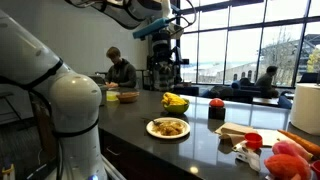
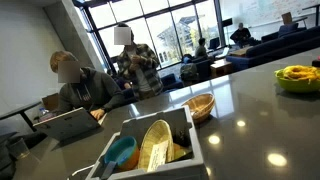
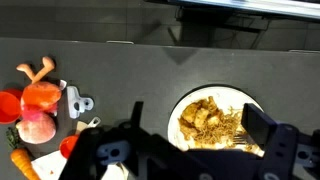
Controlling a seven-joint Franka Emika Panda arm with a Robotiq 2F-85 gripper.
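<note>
Above the dark table hangs my gripper point(image 1: 166, 80), pointing down, well clear of the surface. In the wrist view the gripper is open, its two dark fingers wide apart with nothing visible held between them. Beneath it lies a white plate point(image 3: 176, 122) with brownish-yellow food point(image 3: 204, 118) on it. A fork-like utensil point(image 3: 242, 138) seems to rest at the plate's right side; the gripper body hides the lower part of the plate. Exterior view 1 shows the same plate point(image 1: 153, 130) near the table's front edge.
Behind the plate is a green bowl point(image 2: 291, 86) of yellow items. A black box point(image 1: 216, 113) carries something red. Plush toys point(image 1: 288, 160), red cups point(image 3: 10, 104) and a carrot point(image 3: 22, 163) crowd one side. A grey bin point(image 2: 193, 150) and wooden bowl point(image 2: 200, 106) stand elsewhere.
</note>
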